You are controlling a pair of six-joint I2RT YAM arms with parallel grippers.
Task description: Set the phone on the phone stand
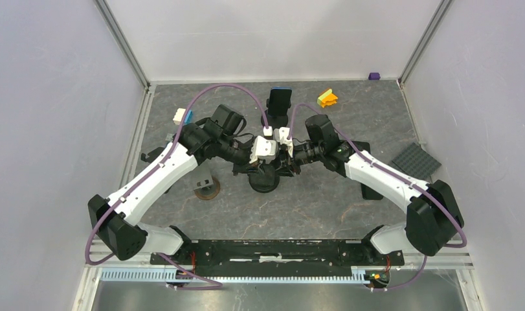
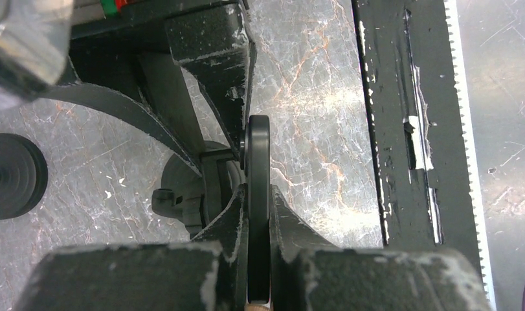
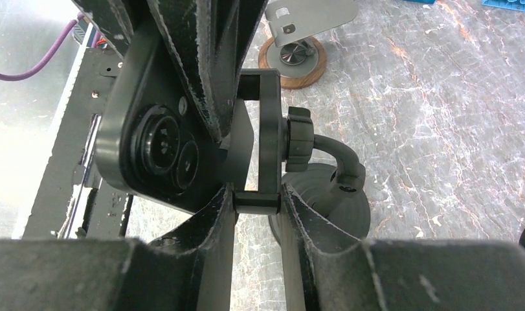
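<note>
At the centre of the top view both grippers crowd over a black stand [image 1: 263, 183]. In the left wrist view my left gripper is shut on the black phone [image 2: 258, 207], seen edge-on and upright beside the stand's dark frame. In the right wrist view my right gripper has its fingertips on the stand's black holder [image 3: 270, 136]; the phone's camera end [image 3: 162, 149] is just left of it, with my left gripper's fingers above. The stand's round base [image 3: 337, 214] rests on the table below.
A silver stand on a wooden base [image 1: 208, 191] is left of centre. Another black stand [image 1: 279, 100] is at the back, with coloured blocks [image 1: 327, 97] nearby. A black slab [image 1: 371, 193] and grey pad [image 1: 415, 161] lie to the right. The front middle table is clear.
</note>
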